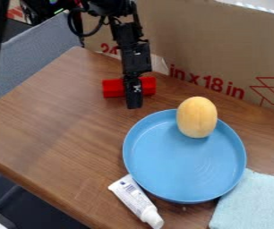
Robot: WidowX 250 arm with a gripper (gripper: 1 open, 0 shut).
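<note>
My gripper (pixel 133 97) reaches down at the back of the wooden table, directly in front of a red cylinder (pixel 113 89) that lies on its side against the cardboard. The fingertips are low, near the tabletop, and look shut; whether anything is between them cannot be seen clearly. A blue plate (pixel 175 174) holds a yellow egg-shaped object (pixel 197 117) on its back rim.
A white tube (pixel 136 201) lies at the plate's front left, and a pale blue cloth (pixel 253 206) at the right. A cardboard wall (pixel 223 49) stands behind. The table's left half (pixel 50 130) is clear.
</note>
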